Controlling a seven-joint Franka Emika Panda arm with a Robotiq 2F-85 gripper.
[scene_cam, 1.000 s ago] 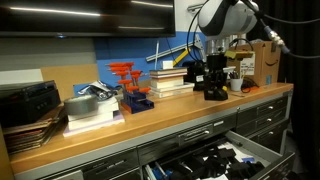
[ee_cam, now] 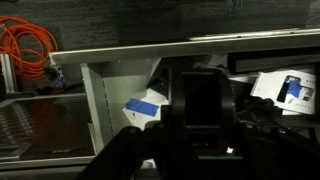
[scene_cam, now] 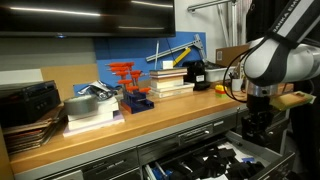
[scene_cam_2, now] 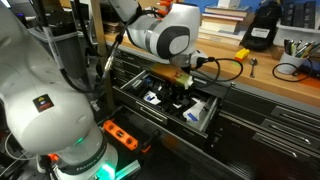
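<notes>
My gripper hangs low over the open drawer at the right of the counter. Dark, blocky and hard to make out in detail, a black object fills the middle of the wrist view, with my gripper shut on it. From the opposite side, the gripper shows above the pulled-out drawer. Inside lie black and white pieces, including a white item with a blue patch. The object's underside is hidden, so contact with the contents cannot be told.
The wooden counter runs behind the drawer. It carries a grey object on books, red-orange stacked parts and a book pile. Orange cable lies at the wrist view's upper left.
Over the last second my arm has come down and to the right, from above the counter to low over the open drawer. The dark object has travelled with the gripper.
</notes>
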